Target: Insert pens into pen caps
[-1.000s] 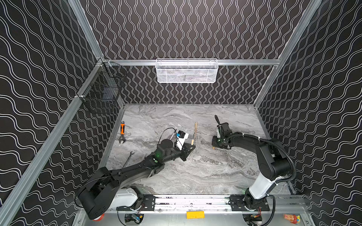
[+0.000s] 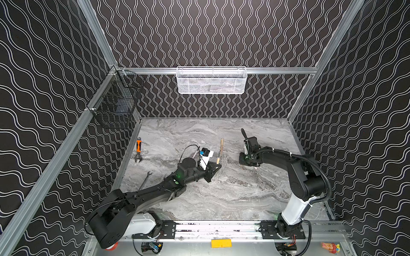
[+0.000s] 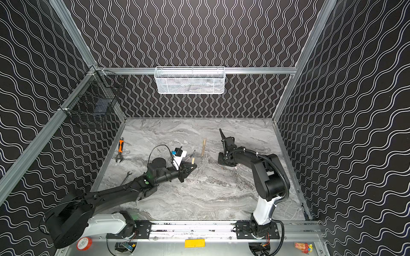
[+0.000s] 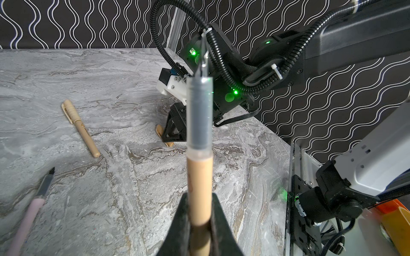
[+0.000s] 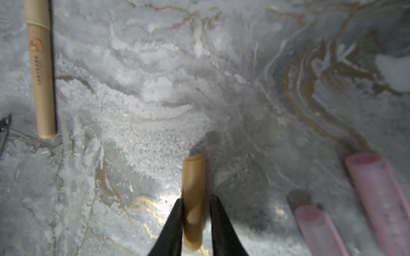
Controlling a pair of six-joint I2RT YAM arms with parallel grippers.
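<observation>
In the left wrist view, my left gripper is shut on an uncapped tan pen [image 4: 199, 179], its grey section and dark tip pointing upward. Low over the table, my right gripper has its fingers on either side of a small tan cap [image 5: 193, 175]. The cap lies near the left finger, and a gap shows on the right side. Two pink caps [image 5: 318, 226] lie to the right in that view. An uncapped pink pen [image 4: 32, 213] rests on the table, and a longer tan pen with its cap on [image 4: 83, 128] lies beyond it.
An orange-handled wrench [image 2: 138, 147] and a metal spanner [image 2: 145, 181] lie at the table's left. A white mesh basket [image 2: 211, 81] hangs on the back wall, and a black wire basket [image 2: 117, 102] on the left. The table's front middle is clear.
My right gripper has shifted slightly left and toward the back; the tan cap that showed below it in the top left view is now hidden there. The left arm has stayed still.
</observation>
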